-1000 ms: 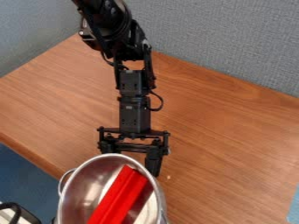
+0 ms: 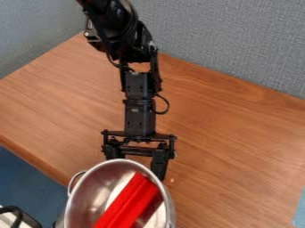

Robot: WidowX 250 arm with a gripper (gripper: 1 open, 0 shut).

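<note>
A steel pot point(image 2: 89, 207) with handles sits at the bottom of the camera view, holding a red object point(image 2: 127, 204) and something pale beneath it. My black gripper point(image 2: 136, 160) is lowered just behind the pot, its fingers on either side at the far rim and partly hidden by it. Whether they grasp anything I cannot tell.
The wooden table point(image 2: 226, 151) is clear to the right and left of my arm. Grey walls border the back, and blue floor shows beyond the table's left edge. A black-and-white object point(image 2: 12, 216) is cut off at the bottom left.
My gripper and the pot have shifted slightly to the right over the last second.
</note>
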